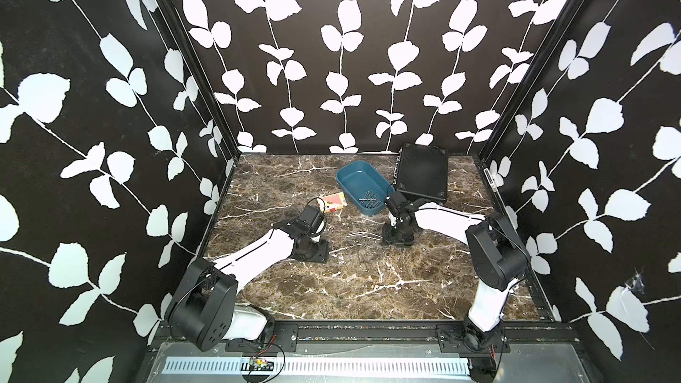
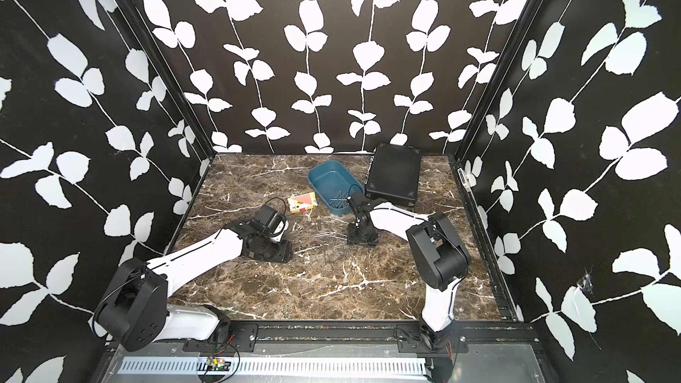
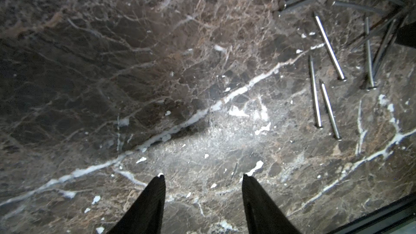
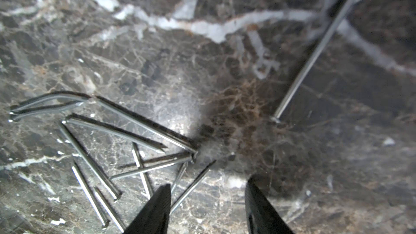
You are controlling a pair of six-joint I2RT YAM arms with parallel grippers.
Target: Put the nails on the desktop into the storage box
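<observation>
Several metal nails lie loosely crossed on the marble desktop. Several bright nails show at the right of the left wrist view, and a long nail [image 4: 143, 123] lies in the cluster at the left of the right wrist view. The teal storage box [image 1: 356, 176] stands behind the arms with several nails [image 1: 368, 199] inside. My left gripper is open over bare stone, to the left of the cluster. My right gripper has its fingers apart at the cluster's edge, nothing seen held. A separate nail [image 4: 303, 74] lies farther off.
A red and yellow packet [image 1: 332, 202] lies left of the box. Behind the right arm, a black case [image 1: 422, 170] sits to the box's right. The front of the marble desktop [image 1: 376, 294] is clear.
</observation>
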